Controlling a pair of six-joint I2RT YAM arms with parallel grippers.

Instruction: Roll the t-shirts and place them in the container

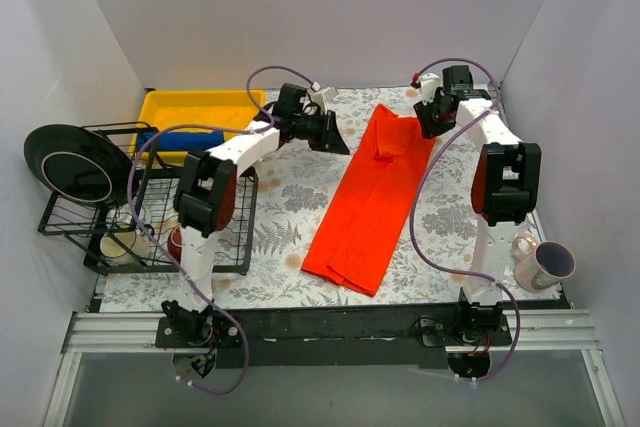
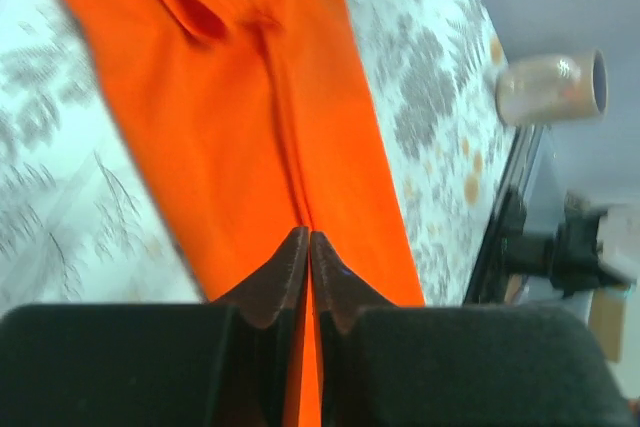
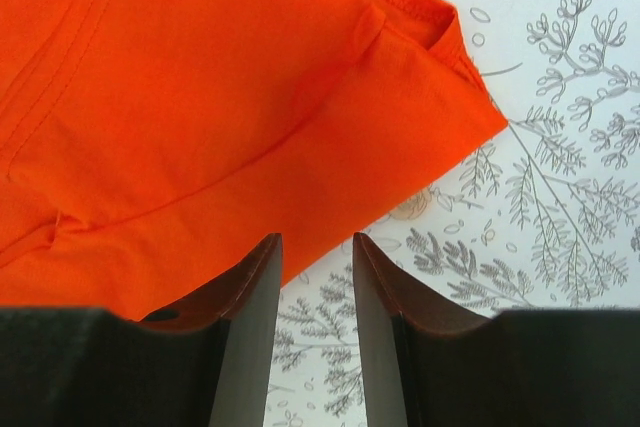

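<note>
An orange-red t-shirt lies as a long folded strip slanting across the table, a flap turned over near its far end. Left of that far end is my left gripper, apart from the cloth in the top view. Its fingertips are very close together, with no cloth seen gripped; whether they are fully shut is unclear. At the shirt's far right edge stands my right gripper, part open. In the right wrist view the cloth edge lies beyond its parted fingers, and nothing is held.
A yellow bin at the back left holds a blue cloth. In front of it stands a black dish rack with a black pan and cups. A mug sits at front right. Patterned table is otherwise bare on both sides of the shirt.
</note>
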